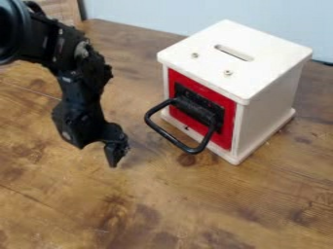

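Note:
My black gripper (112, 150) hangs low over the wooden table at the left, pointing down, left of a white wooden box (267, 102). The box has a slot on top and a red front panel (228, 138) with a black insert and a black loop handle (190, 148) sticking out toward me. The gripper is apart from the handle. Its fingertips are dark and small, so I cannot tell whether they are open or shut.
Bare wooden table (156, 214) fills the foreground and the area around the arm. A pale wall runs along the back edge, behind the box.

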